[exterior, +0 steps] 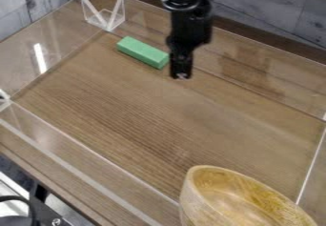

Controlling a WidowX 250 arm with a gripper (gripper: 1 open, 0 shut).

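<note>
The black gripper (178, 68) hangs from the top of the camera view over the wooden table (140, 134), just right of a green block (141, 50). The block lies flat, angled, toward the back left. The fingertips are small and blurred, so I cannot tell whether they are open or shut.
A large yellow oval container (242, 201) is at the front right. Clear plastic pieces sit at the back left and left edge. Walls bound the table at the back. The middle and right of the table are otherwise clear.
</note>
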